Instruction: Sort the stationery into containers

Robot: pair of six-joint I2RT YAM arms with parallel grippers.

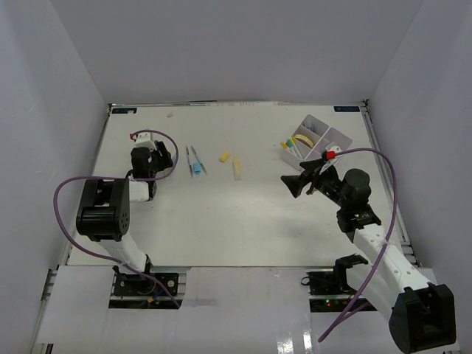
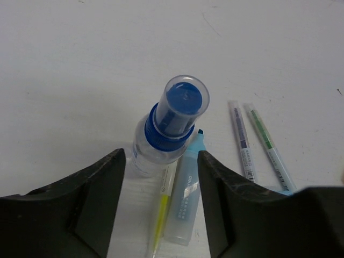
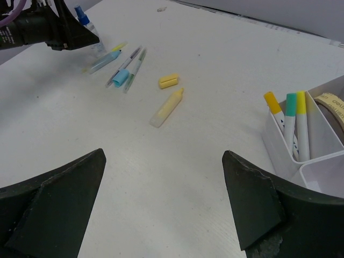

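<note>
A clear bottle with a blue cap stands between the fingers of my left gripper, which is part open around it, near the left of the table. Beside it lie a light-blue marker and a yellow pen. Two pens and a blue cylinder lie to the right, then a small yellow piece and a pale yellow bottle. My right gripper is open and empty, in front of a sectioned container holding markers.
The container sits at the back right with several sections, one holding a curved tan item. The front of the table is bare. Walls border both sides and the back.
</note>
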